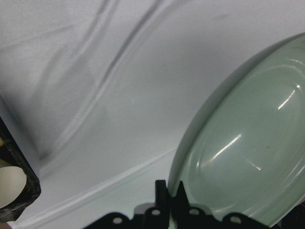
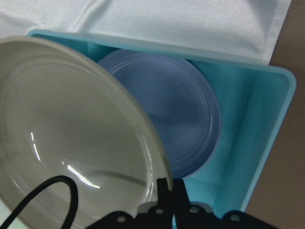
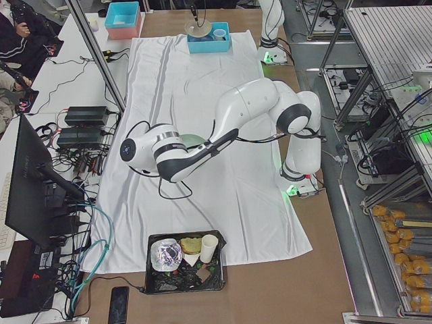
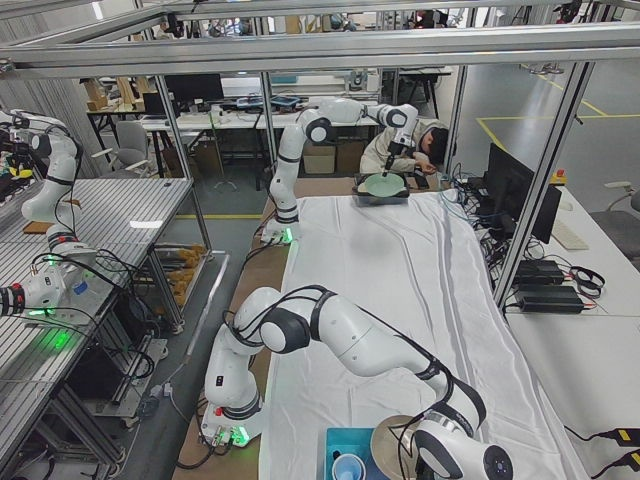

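A pale green plate [image 1: 248, 133] is held by its rim in my left gripper; in the camera left view the plate [image 3: 192, 140] is mostly behind the arm, over the white cloth. In the right wrist view my right gripper is shut on the rim of a cream plate [image 2: 71, 124], above the blue box [image 2: 257, 133] that holds a blue plate [image 2: 167, 109]. A light cup [image 4: 348, 467] also sits in that box.
A black tray [image 3: 183, 283] with a foil-wrapped dish, food and a white cup [image 3: 209, 248] stands at the cloth's near edge. The cloth's middle is clear. A monitor and cables line the side table.
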